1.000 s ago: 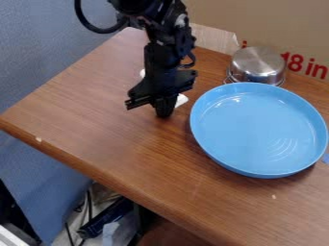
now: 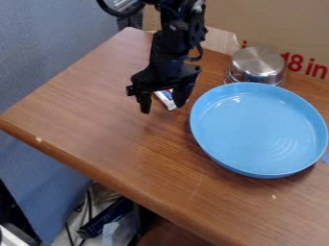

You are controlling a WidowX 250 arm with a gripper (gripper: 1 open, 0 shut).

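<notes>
My black gripper [image 2: 160, 96] hangs low over the wooden table [image 2: 90, 115], left of the blue plate [image 2: 257, 130], with its two fingers apart. A small white item [image 2: 164, 99] lies at the gripper, partly hidden behind it; I cannot tell whether it is between the fingers or beneath them.
A steel pot [image 2: 257, 64] stands behind the plate, in front of a cardboard box [image 2: 290, 29]. The left and front of the table are clear. The table's left edge drops to a floor with cables and bags.
The arm and gripper have moved slightly up and to the right, and the fingers now show spread wider.
</notes>
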